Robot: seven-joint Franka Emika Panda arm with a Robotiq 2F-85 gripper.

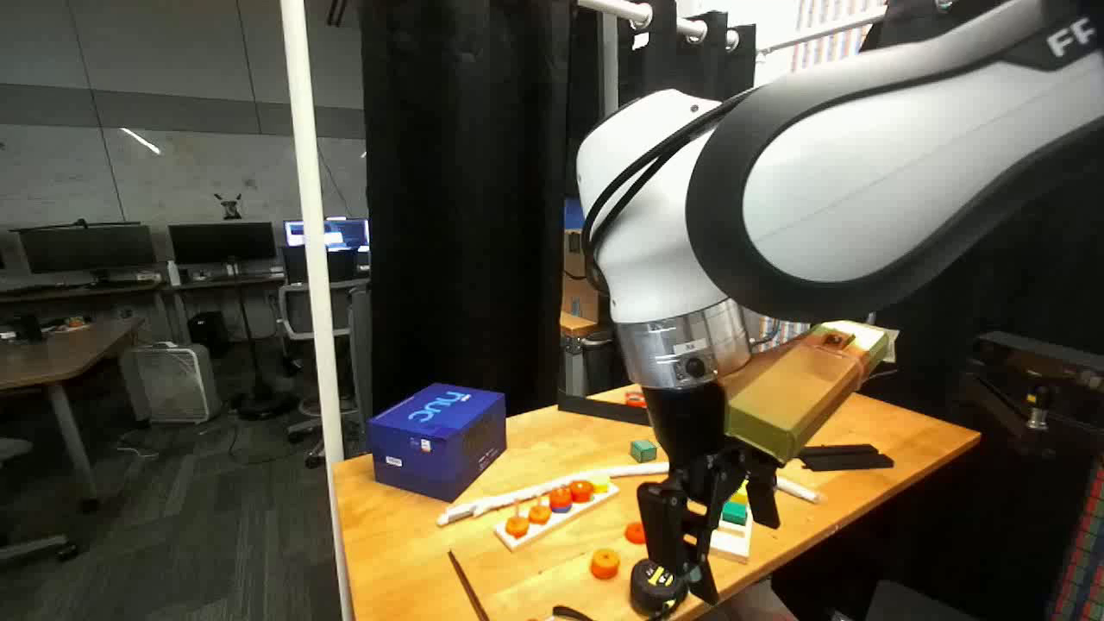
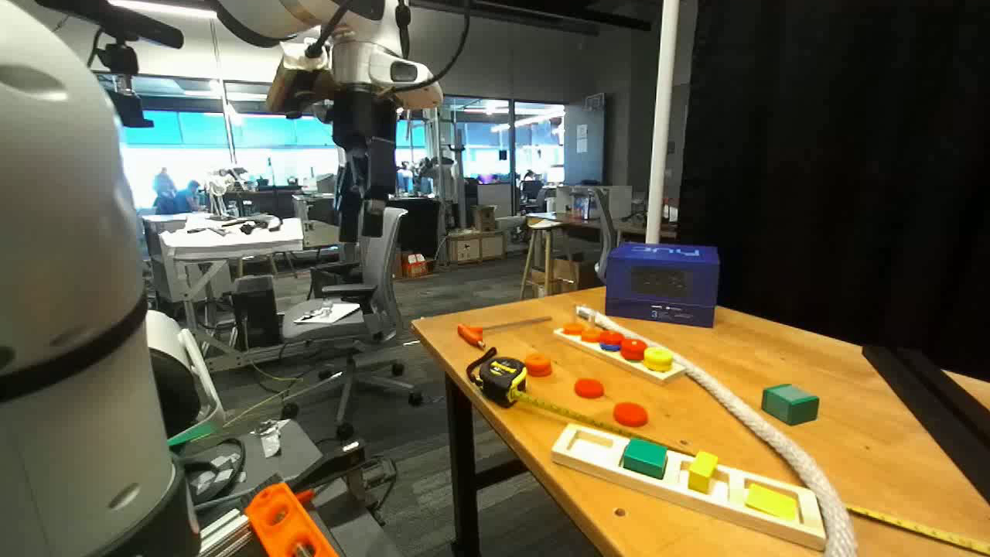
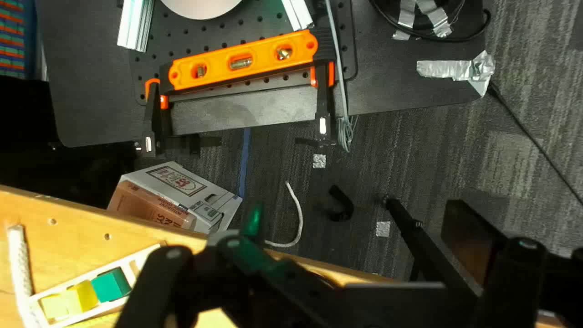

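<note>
My gripper [image 1: 730,554] points down with its fingers apart and nothing between them. In exterior view 2 the gripper [image 2: 362,227] hangs high, out past the table's edge. The wrist view looks down over that edge onto floor and a dark mounting plate. On the table, a pale wooden tray [image 2: 575,447] holds a teal block [image 2: 645,458], a small yellow block [image 2: 702,472] and a flat yellow block [image 2: 772,501]. A separate green block [image 2: 790,404] lies farther back. Orange rings, including one [image 2: 631,414], lie loose near a board [image 2: 660,373] carrying several coloured rings.
A tape measure [image 2: 502,381] sits by the edge, its yellow tape running across the table behind the tray. White rope [image 2: 770,432] curves over the tabletop. The blue box [image 2: 661,283] stands at the back; a screwdriver [image 2: 471,334] lies near the corner. An orange level [image 3: 240,60] is clamped below.
</note>
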